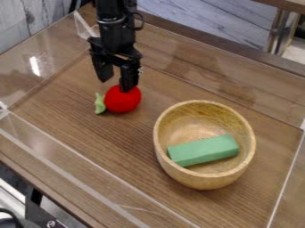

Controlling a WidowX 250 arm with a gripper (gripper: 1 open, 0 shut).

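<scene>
A black robot gripper (117, 69) hangs over the table at the upper middle, its fingers just behind and above a round red object (123, 100) with a green stalk-like part pointing to the lower left. Whether the fingers are open or shut is hard to tell at this size. The red object lies on the wooden table (84, 151), with no visible hold on it.
A tan bowl (205, 116) holding a green block (202, 150) stands at the right. The left and front of the table are clear. Raised wooden edges run along the back.
</scene>
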